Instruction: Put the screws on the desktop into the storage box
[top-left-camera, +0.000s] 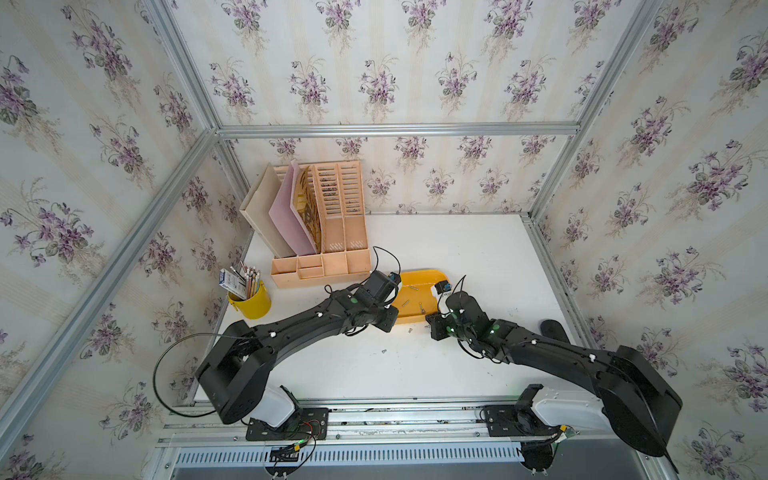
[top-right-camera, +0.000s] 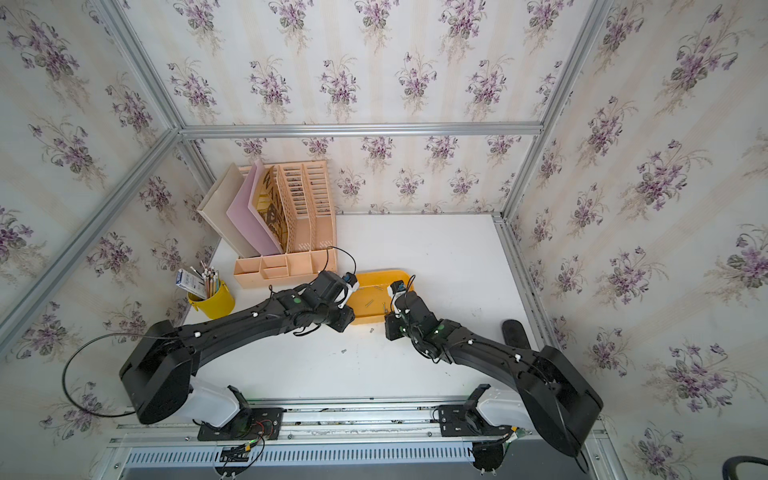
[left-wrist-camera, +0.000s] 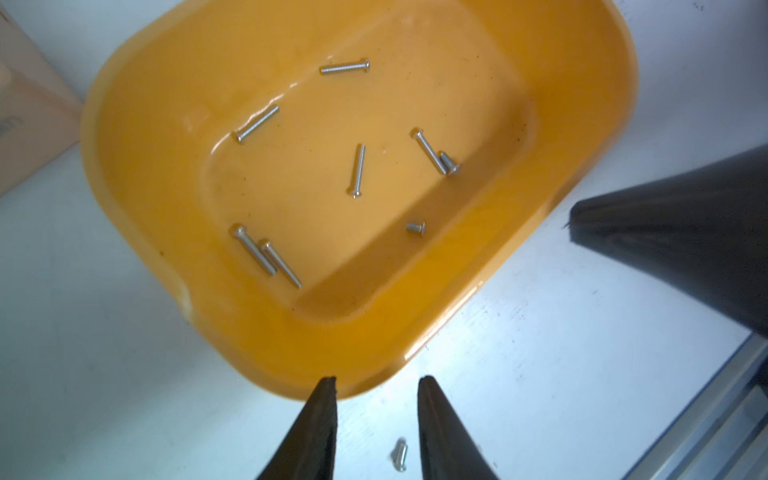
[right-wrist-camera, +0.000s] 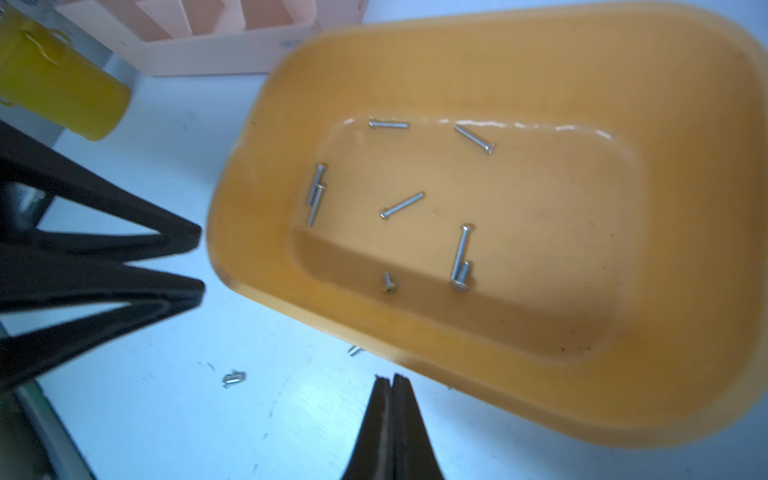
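Observation:
The orange box holds several silver screws. In the left wrist view a small screw lies on the white desktop outside it. The right wrist view shows a loose screw there too, and another partly hidden by the rim. My left gripper is open above the box's near edge, nothing between its fingers. My right gripper is shut over the box's near long side, with nothing visible between its fingertips.
A beige organizer with upright boards stands at the back left, a yellow pen cup left of it. The desktop is clear at the back right and front. The two arms are close together at the box.

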